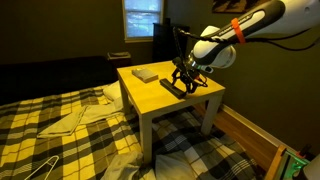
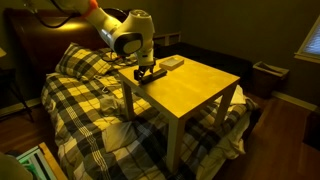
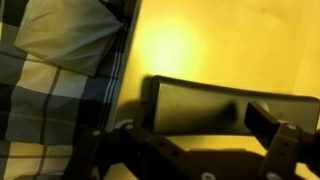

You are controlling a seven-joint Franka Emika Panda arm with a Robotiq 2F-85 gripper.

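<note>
A long black box with rounded corners lies on the pale wooden table, close to the table edge in the wrist view. My gripper stands open over its near side, one finger towards the box's left end and the other finger over its right part. In exterior view 2 the gripper is low at the tabletop, right by the box. Whether the fingertips touch the box, I cannot tell.
A light grey, flat object sits farther back on the table. Beside the table is a bed with a plaid cover and pale cloths. Much of the tabletop is bare.
</note>
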